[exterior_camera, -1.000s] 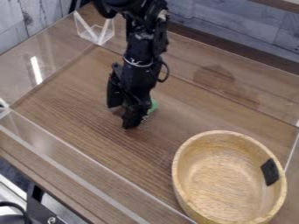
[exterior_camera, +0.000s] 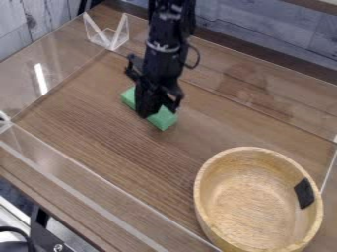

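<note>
A black robot arm hangs from the top centre of the camera view, its gripper down over a green object on the wooden table. The gripper's lower parts overlap the green object; whether they touch it or hold it is unclear, and the fingertips are too dark and small to show their state.
A pale wooden bowl stands at the front right, with a dark patch on its rim. Clear plastic pieces sit at the top left and left edge. The table is mostly bare to the left and upper right.
The gripper has moved up and away toward the back, uncovering more of the green object, which lay largely hidden behind it before.
</note>
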